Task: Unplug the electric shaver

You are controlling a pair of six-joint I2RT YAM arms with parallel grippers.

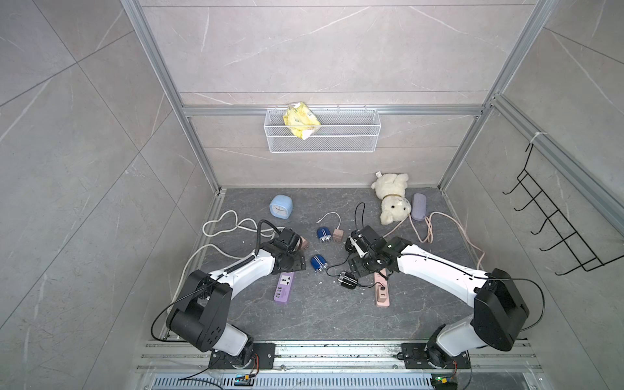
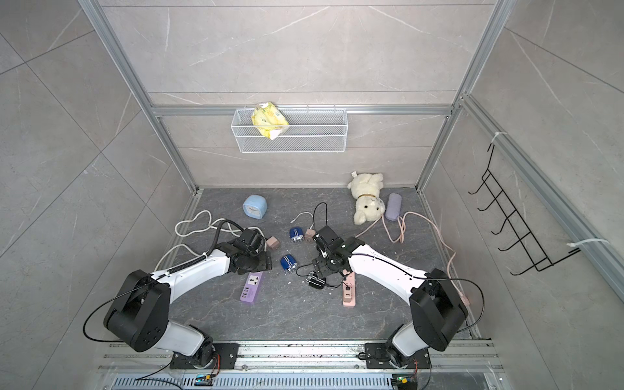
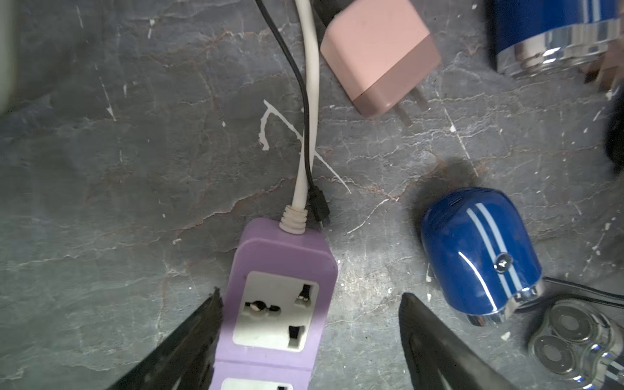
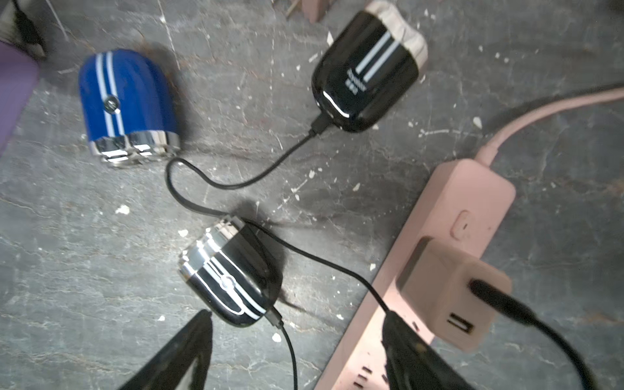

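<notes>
Two black shavers lie on the table with cables attached, a lower one [image 4: 234, 273] and an upper one [image 4: 367, 65]. Cables run toward the pink power strip [image 4: 448, 195], where a beige charger [image 4: 448, 292] with a black cable is plugged in. My right gripper hangs open over the lower shaver and strip. My left gripper stands open above the purple power strip [image 3: 279, 243], which has nothing in its visible upper socket. Two blue shavers [image 3: 481, 253] lie between the arms; a pink charger [image 3: 380, 55] lies loose.
A white teddy bear [image 1: 393, 201], a lavender case [image 1: 419, 204] and a blue clock [image 1: 280, 206] stand at the back. A wire basket [image 1: 344, 139] hangs on the back wall. The front middle of the table is fairly clear.
</notes>
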